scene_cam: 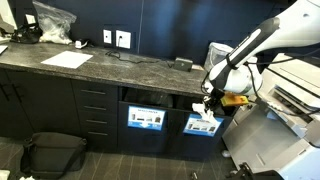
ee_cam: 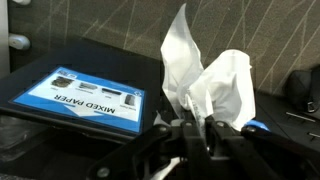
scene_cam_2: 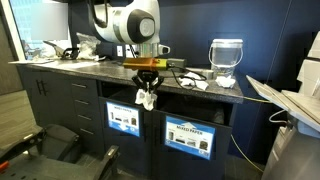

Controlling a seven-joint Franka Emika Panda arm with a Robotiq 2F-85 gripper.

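Note:
Crumpled white paper (ee_cam: 222,88) fills the middle of the wrist view, pinched at its lower end by my gripper, which is shut on it. In exterior view 2 the paper (scene_cam_2: 147,99) hangs beneath the gripper (scene_cam_2: 147,86), in front of the counter and near the two bin fronts. A blue-and-white "MIXED PAPER" sign (ee_cam: 85,97) is on a dark bin front left of the paper in the wrist view. That sign (scene_cam_2: 190,136) shows at the right in exterior view 2. In exterior view 1 the paper (scene_cam: 205,112) partly overlaps the right-hand sign (scene_cam: 201,126).
Another blue-and-white sign (scene_cam_2: 124,118) marks the neighbouring bin front. A clear lidded tub (scene_cam_2: 225,60) stands on the counter (scene_cam: 110,68). A black bag (scene_cam: 54,154) lies on the floor, where open space extends before the cabinets.

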